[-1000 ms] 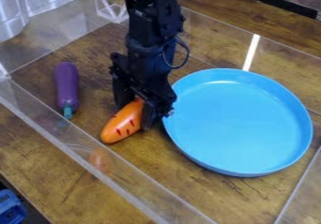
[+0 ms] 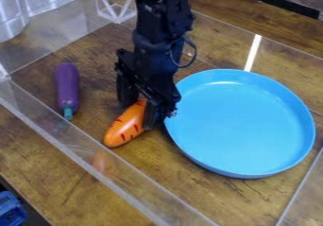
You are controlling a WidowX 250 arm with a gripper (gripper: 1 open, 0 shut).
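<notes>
A black robot gripper (image 2: 143,102) reaches down from the top centre onto an orange toy carrot (image 2: 123,129), its fingers around the carrot's upper end. Whether they are closed on it is hidden by the dark gripper body. A purple toy eggplant (image 2: 67,86) with a teal stem lies to the left. A blue plate (image 2: 237,119) lies at the right, close beside the carrot and gripper.
A clear plastic barrier runs diagonally along the lower left of the wooden table (image 2: 164,192). A small blue object (image 2: 7,209) shows at the bottom left corner. Bare wood lies behind the plate.
The gripper has shifted very slightly upward; the carrot and the other objects look almost unmoved.
</notes>
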